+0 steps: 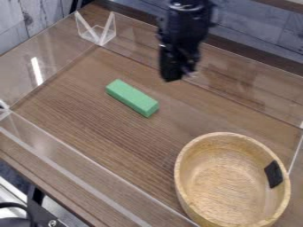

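Observation:
A green block [131, 97] lies flat on the wooden table [83, 133], left of centre. My gripper [178, 69] is raised at the top, behind and to the right of the block and apart from it. It is motion-blurred, so whether it is open or shut and anything between its fingers cannot be made out.
A light wooden bowl [231, 186] with a dark patch on its inner side occupies the lower right. Clear plastic pieces stand at the top left and left edge. The table's middle and lower left are clear.

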